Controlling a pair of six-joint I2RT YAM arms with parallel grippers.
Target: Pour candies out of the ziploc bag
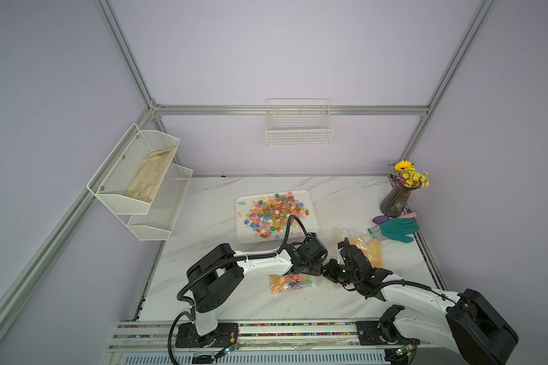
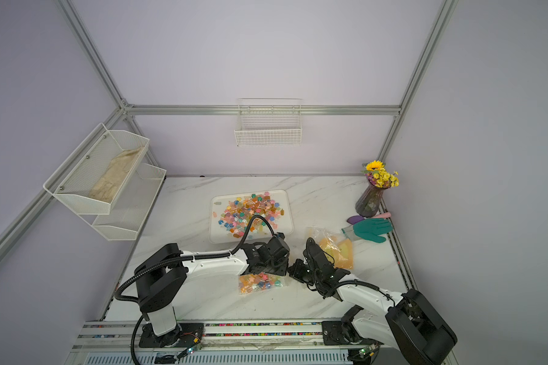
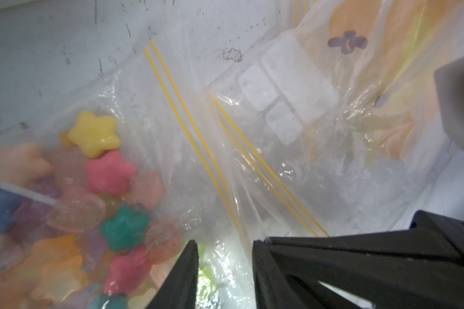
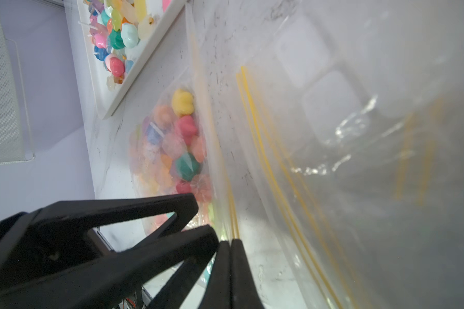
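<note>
The clear ziploc bag (image 1: 291, 283) of colourful candies lies flat on the table, its double yellow zip line (image 3: 190, 135) towards the right. In the left wrist view my left gripper stands part open over the bag's mouth end, clear film visible between its fingers. From the right, my right gripper is shut with its tips at the bag's zip edge, where the film runs into them; it appears to pinch that thin edge. Behind the bag is a white tray (image 1: 242, 228) with many candies spread on it.
Other clear bags with yellow zip lines (image 4: 273, 175) and orange-yellow contents (image 1: 371, 250) lie beneath and beside my right arm. A teal glove (image 1: 399, 230) and a flower vase (image 1: 395, 200) stand at the right. The table's left side is clear.
</note>
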